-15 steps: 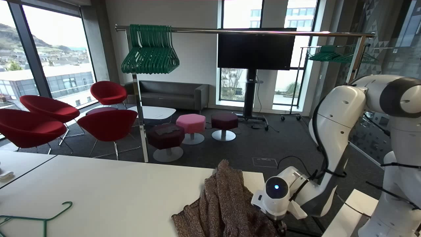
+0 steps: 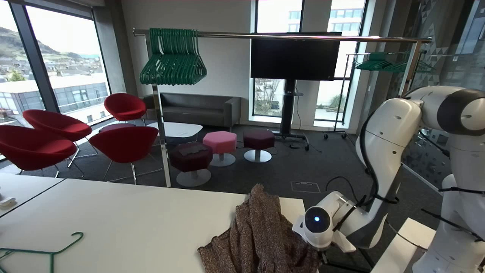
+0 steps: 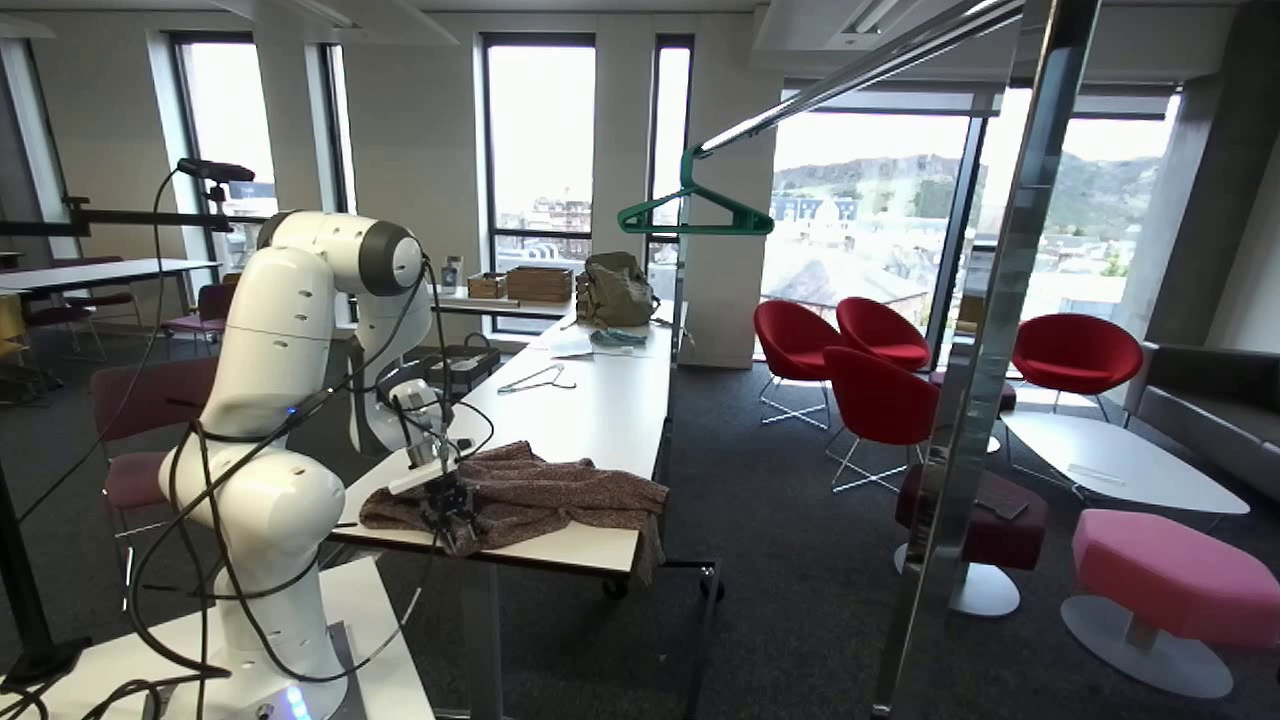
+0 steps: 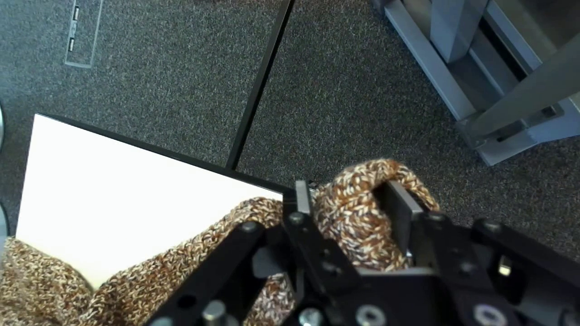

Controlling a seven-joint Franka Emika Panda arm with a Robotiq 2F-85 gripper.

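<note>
A brown knitted garment [image 2: 261, 232] lies rumpled along the table's edge, with part hanging over the side in exterior view 2. My gripper is down at the near edge, its fingers apart around a bunched fold of the knit [image 4: 359, 212]. One finger [image 4: 303, 198] stands against the fold's left side; the other reaches into a loop of fabric on the right. Whether both press on the cloth cannot be told. Exterior view 2 has the gripper [image 3: 453, 518] low against the garment. On the table lies a green hanger [image 2: 52, 251].
Bare white tabletop [image 2: 136, 218] extends left of the garment. A metal rail [image 2: 273, 35] with several green hangers [image 2: 175, 59] spans above and behind the table. Further along the table stand a backpack [image 3: 614, 288] and wooden boxes [image 3: 540, 284]. Beyond the near edge is open floor.
The arm's wrist has dropped slightly and tilted at the garment's edge. Seen from exterior view 1, the garment looks almost unchanged.
</note>
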